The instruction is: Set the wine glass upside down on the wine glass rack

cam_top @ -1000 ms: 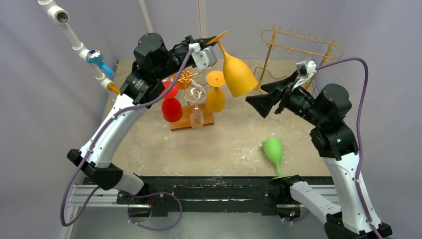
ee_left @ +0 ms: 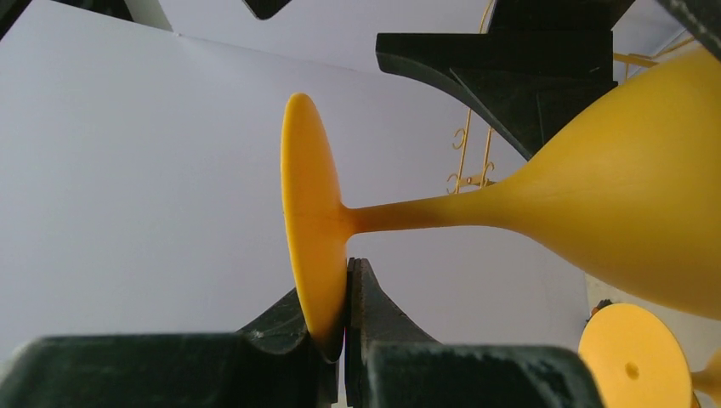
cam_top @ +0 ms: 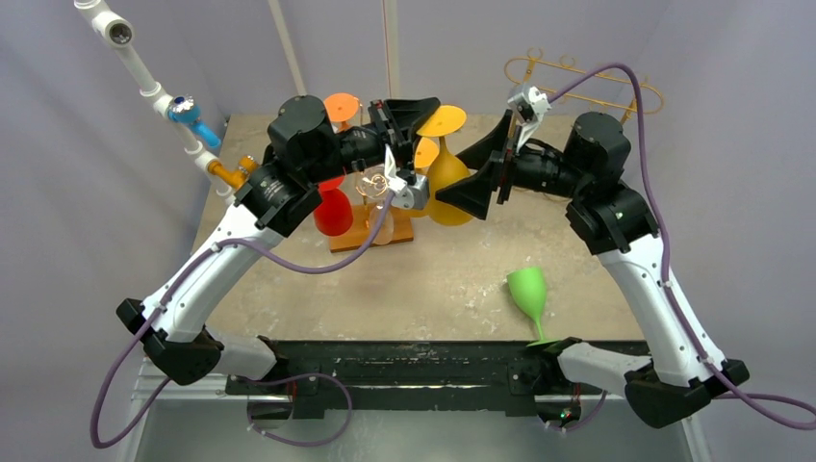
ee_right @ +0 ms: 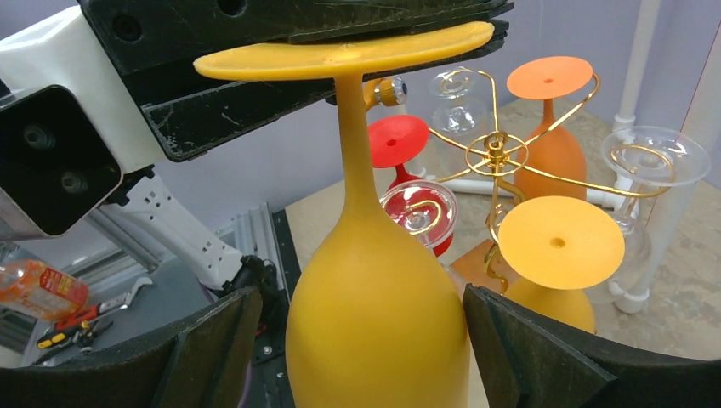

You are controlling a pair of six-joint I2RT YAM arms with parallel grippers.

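A yellow wine glass [cam_top: 446, 183] hangs upside down, foot up, held above the table. My left gripper is shut on the edge of its foot. The right gripper stands open around the bowl, one finger [ee_right: 217, 348] on each side; the right finger looks very near the bowl, and contact is unclear. In the right wrist view a carousel rack with gold arms [ee_right: 496, 153] carries upside-down glasses, among them a second yellow glass [ee_right: 561, 242]. Its wooden base [cam_top: 348, 241] shows in the top view, partly behind the left arm.
A gold two-rail rack [cam_top: 587, 67] with hooks stands empty at the back right, partly behind the right arm. A green wine glass [cam_top: 527, 292] lies on the table near the front. The table's front middle is clear.
The held glass has swung from tilted to nearly vertical as the left gripper turned and lowered a little. The right gripper has moved left, bringing its open fingers around the bowl.
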